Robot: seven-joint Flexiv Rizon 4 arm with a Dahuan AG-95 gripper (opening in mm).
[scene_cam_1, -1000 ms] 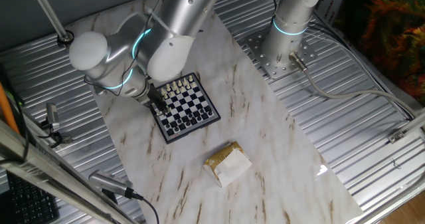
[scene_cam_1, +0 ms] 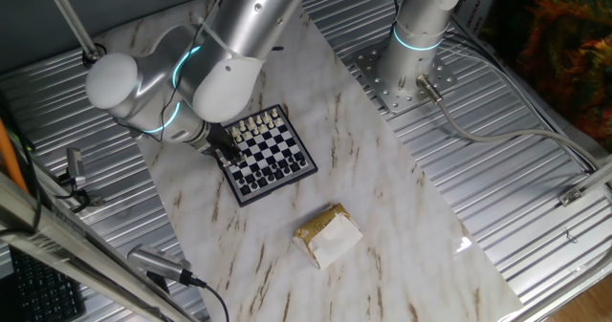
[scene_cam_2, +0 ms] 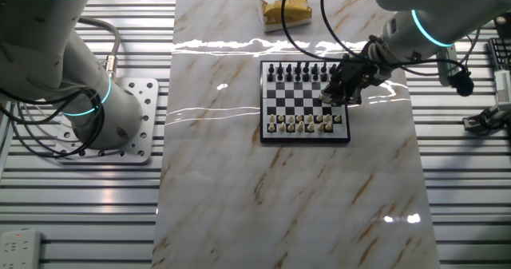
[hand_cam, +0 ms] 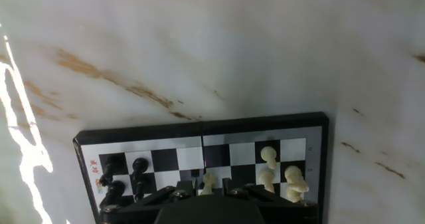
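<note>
The chessboard (scene_cam_2: 305, 104) lies flat on the marble table, with black pieces (scene_cam_2: 297, 71) along one side and white pieces (scene_cam_2: 303, 124) along the other. My gripper is low over the board near one edge. A white chess piece (hand_cam: 208, 181) shows between its fingertips in the wrist view, with a narrow gap at each side, so the fingers look open around it. The piece's foot is hidden by the gripper. From the second exterior view, the same white piece (scene_cam_2: 326, 98) appears at the tip of the dark gripper, around the board's middle rows.
A gold and white packet (scene_cam_1: 328, 236) rests on the table beyond the black side of the board. Other standing pieces, such as a white pawn (hand_cam: 268, 156), are close to the fingers. Much of the marble table (scene_cam_2: 271, 205) is bare.
The arm's upper links have shifted slightly left in the exterior view. The gripper's tip has stayed about the same place over the board, and the board and packet have not moved.
</note>
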